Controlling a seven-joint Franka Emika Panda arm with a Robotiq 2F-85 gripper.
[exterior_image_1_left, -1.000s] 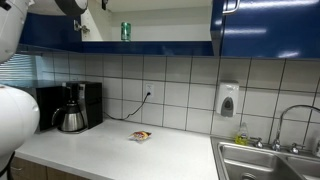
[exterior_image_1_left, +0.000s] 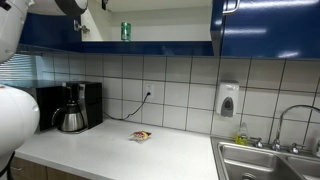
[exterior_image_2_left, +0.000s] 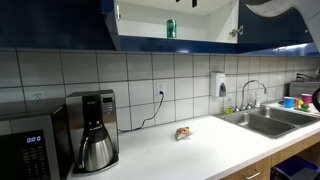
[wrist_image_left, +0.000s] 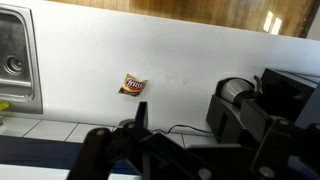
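A small orange and brown snack packet (wrist_image_left: 132, 85) lies on the white counter; it shows on the counter in exterior view 1 as a packet (exterior_image_1_left: 140, 136) and in exterior view 2 as a packet (exterior_image_2_left: 183, 132). Up in the open blue cabinet stands a green can (exterior_image_1_left: 126, 32), upright on the shelf. My gripper is open, its dark fingers spread wide at the bottom of the wrist view with nothing held between them. It is high above the counter, looking down, and the exterior views cut most of it off at their top edge.
A coffee maker with a steel carafe (exterior_image_2_left: 95, 148) is at the counter's left end, near a microwave (exterior_image_2_left: 28, 150). The sink (exterior_image_1_left: 260, 163) and faucet (exterior_image_1_left: 290, 115) are on the right. A soap dispenser (exterior_image_1_left: 227, 98) hangs on the tiles. Much of the white counter (exterior_image_1_left: 150, 160) is bare.
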